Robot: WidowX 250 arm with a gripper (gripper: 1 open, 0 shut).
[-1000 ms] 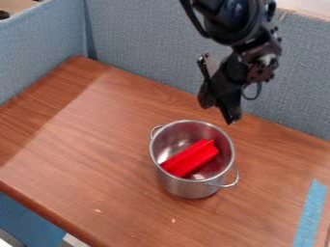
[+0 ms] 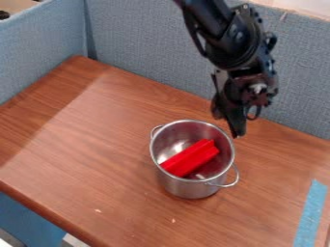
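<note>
A steel pot [image 2: 180, 185] with two wire handles stands on the wooden table [image 2: 84, 145], right of centre. A red object [image 2: 190, 155], long and blocky, lies inside it. My black gripper [image 2: 234, 116] hangs above and behind the pot's right rim, pointing down; whether its fingers are open or shut is hard to make out.
Grey-blue padded walls [image 2: 142, 48] border the table at the back and left. A light blue strip [image 2: 310, 212] lies at the right front. The left half of the table is clear.
My gripper has shifted a little to the right and turned, its fingers now less spread in this view. The pot and red object have not moved.
</note>
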